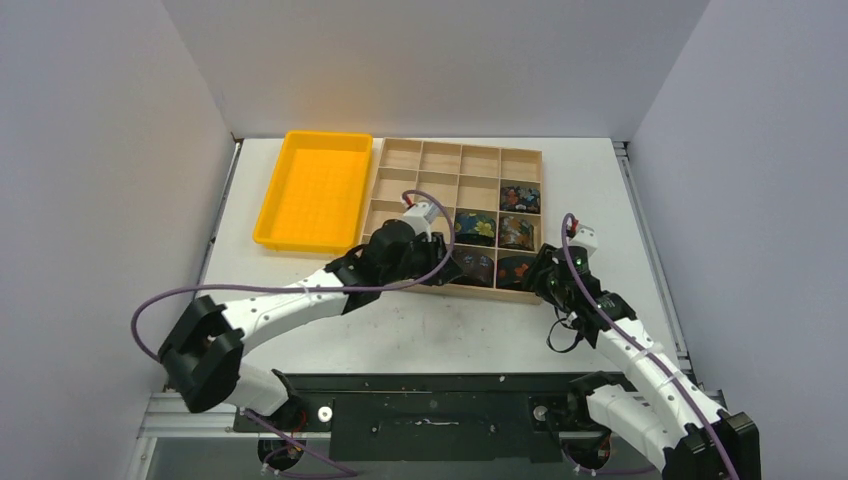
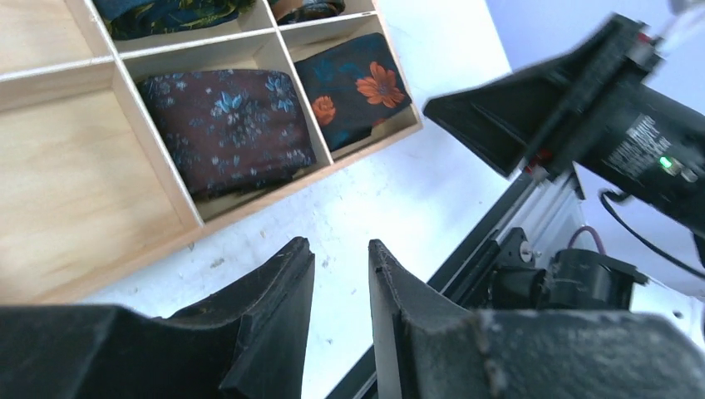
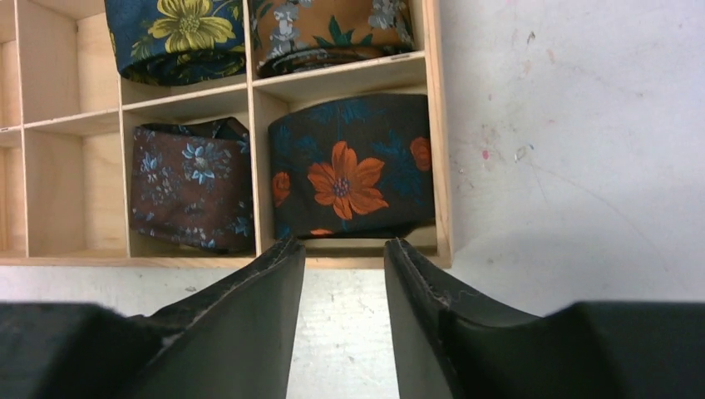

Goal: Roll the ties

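Observation:
A wooden grid box [image 1: 402, 152] holds several folded patterned ties: a dark one with orange flowers [image 3: 349, 166] in the front-right compartment, a maroon one [image 3: 189, 188] beside it, blue-yellow [image 3: 181, 37] and brown [image 3: 332, 25] ones behind. My left gripper is over the box's front edge, its fingertips a little apart with nothing visible between them, so open. My right gripper is at the front-right compartment's near edge, fingertips apart, open and empty.
An empty orange tray [image 1: 312, 190] lies left of the box. The white table is clear in front of the box and to its right. Walls stand at both sides.

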